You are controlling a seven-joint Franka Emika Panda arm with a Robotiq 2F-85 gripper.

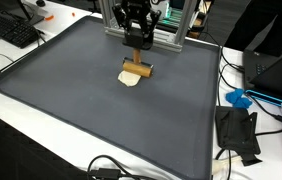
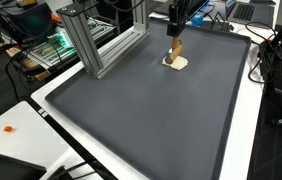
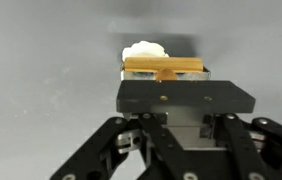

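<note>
A wooden roller [image 1: 137,69] with a short upright handle hangs below my gripper [image 1: 137,48], which is shut on that handle. A flat, pale, dough-like piece [image 1: 129,78] lies on the dark mat beside the roller, partly under it. In exterior view 2 the same pale piece [image 2: 177,64] shows below the roller [image 2: 174,50]. In the wrist view the roller [image 3: 164,65] lies crosswise, with the pale piece [image 3: 143,48] peeking out past its edge. Whether the roller touches the pale piece or the mat, I cannot tell.
The dark mat [image 1: 91,115] is mostly clear around the pale piece. A keyboard [image 1: 14,29] stands at the back left. At the right lie a blue object [image 1: 238,98] and a black item [image 1: 236,132] among cables. A metal frame [image 2: 111,45] rises beside the work area.
</note>
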